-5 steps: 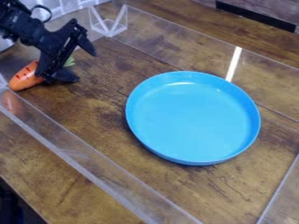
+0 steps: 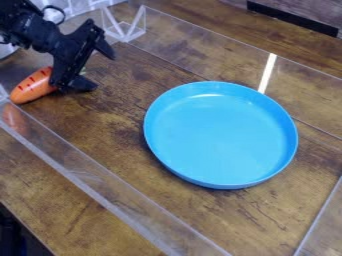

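Note:
An orange carrot toy (image 2: 30, 86) with dark markings lies on the wooden table at the left. My black gripper (image 2: 67, 80) is lowered over its green-topped end, with the fingers open around or beside it; whether they touch it is hard to tell. The green top is partly hidden by the gripper.
A large blue plate (image 2: 221, 134) occupies the right middle of the table (image 2: 160, 215). Clear plastic edging runs along the front left and the right side. A clear plastic corner piece stands at the back left. The space between carrot and plate is bare.
My gripper has shifted very slightly around the carrot's top end. The carrot and plate look unmoved.

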